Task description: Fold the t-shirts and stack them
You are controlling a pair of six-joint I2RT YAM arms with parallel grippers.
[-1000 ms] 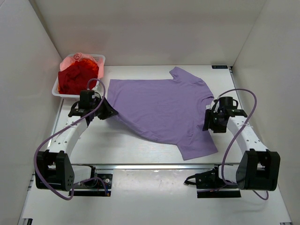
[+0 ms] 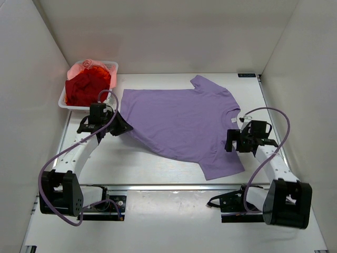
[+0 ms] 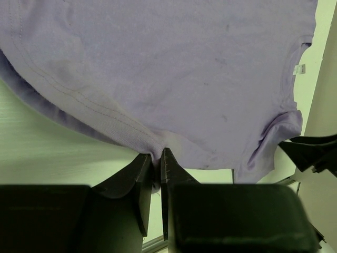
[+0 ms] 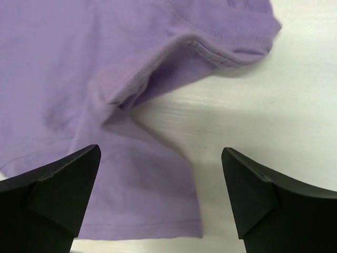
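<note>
A purple T-shirt lies spread across the white table, its collar side to the right. One sleeve points to the back, the other to the front right. My left gripper is closed around the shirt's front-left hem corner, which bunches between its fingertips and is raised off the table. Over the collar and front sleeve stands my right gripper, its fingers wide apart. In the right wrist view, a raised fold of the purple shirt and the sleeve lie below and between those fingers, touched by neither as far as shows.
A white basket at the back left holds red clothing and pink clothing. Bare table lies in front of the shirt, with a strip free at the back.
The right gripper has come down and forward from behind, over the collar near the front sleeve, and its fingers have opened wider. The left arm and the shirt look nearly unchanged.
</note>
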